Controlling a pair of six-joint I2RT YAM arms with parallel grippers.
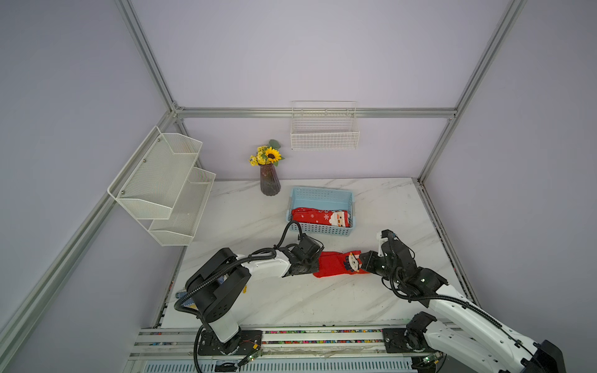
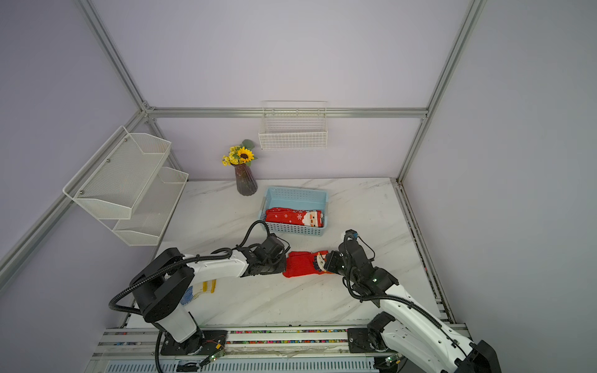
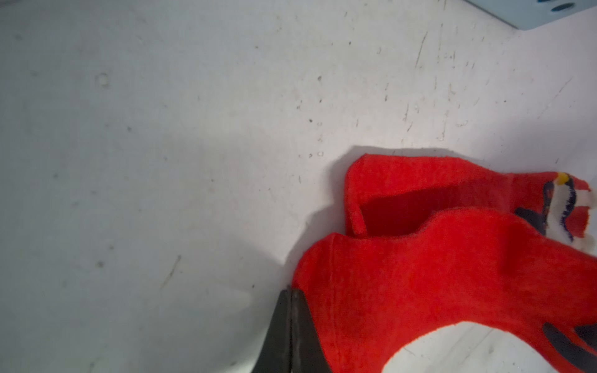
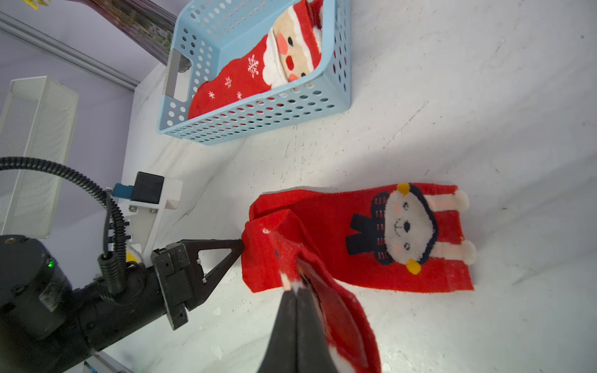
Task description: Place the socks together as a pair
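Two red socks lie partly over each other in front of the basket. The lower sock (image 4: pixel 406 236) is flat on the table, with a pale animal face and dark patches. Over its left end comes the upper sock (image 3: pixel 435 267), one end rising off the table to my right gripper, shut with that fabric at its fingertips. At the left edge of the upper sock, my left gripper is shut, its tips pinching the corner. The socks' far ends are partly hidden behind my right arm in the top views.
A light blue basket (image 1: pixel 321 229) behind the socks holds red Santa socks (image 4: pixel 242 79). A vase of flowers (image 1: pixel 269 180) stands to its left. Patterned cloth (image 2: pixel 204 287) lies by the left arm. The table (image 1: pixel 398 211) is bare at right.
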